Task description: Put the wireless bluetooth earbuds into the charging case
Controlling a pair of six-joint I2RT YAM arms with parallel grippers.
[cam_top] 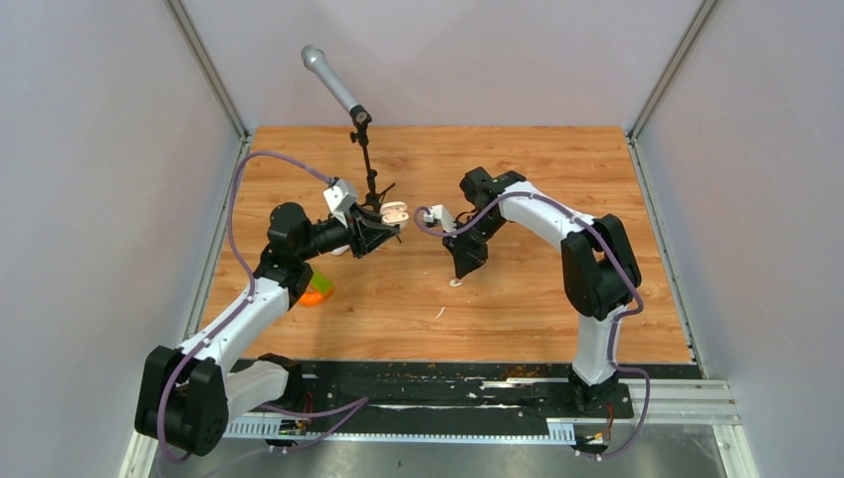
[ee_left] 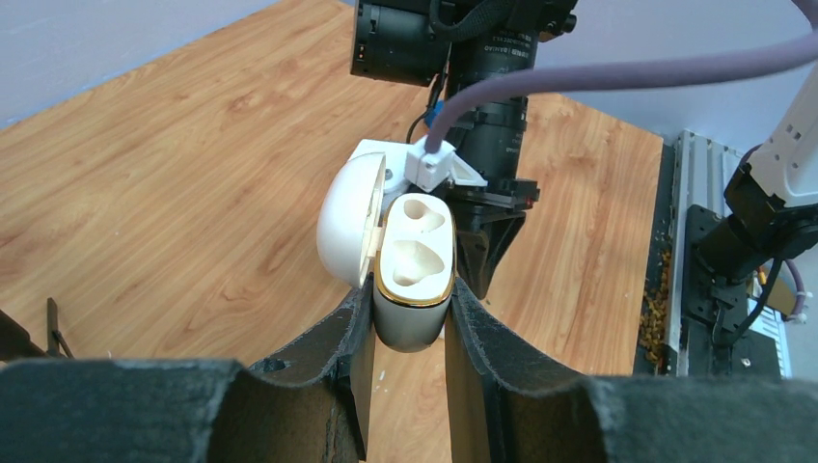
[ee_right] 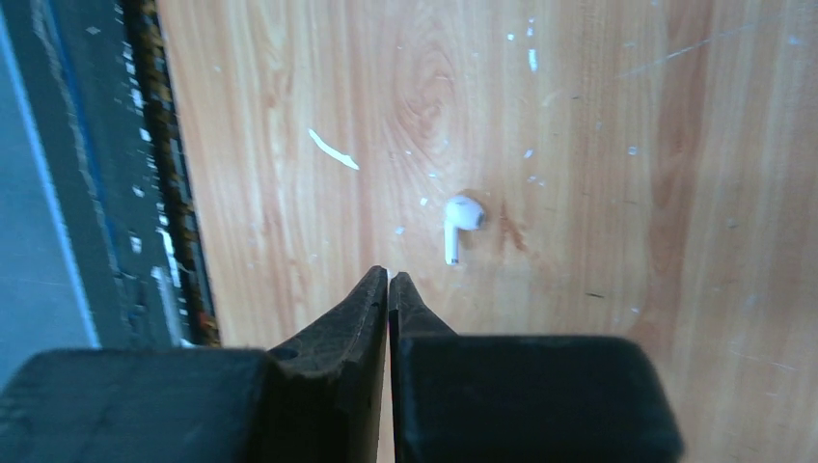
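Note:
The white charging case [ee_left: 415, 260] stands with its lid [ee_left: 349, 217] open to the left and both hollows showing empty. My left gripper is shut on the case's lower end, one finger on each side. One white earbud [ee_right: 464, 214] lies on the table, its stem pointing toward my right gripper. That gripper is shut, its fingertips almost together; a tiny pale sliver shows at the tips, too small to identify. From above, the earbud [cam_top: 456, 283] shows just below the right fingertips. No second earbud can be made out.
An orange and green object [cam_top: 317, 289] lies beside the left arm. Behind the case rises a lamp-like stand [cam_top: 368, 164]. A thin white strip [ee_right: 334, 149] and small flecks mark the table. The right half of the tabletop is largely clear.

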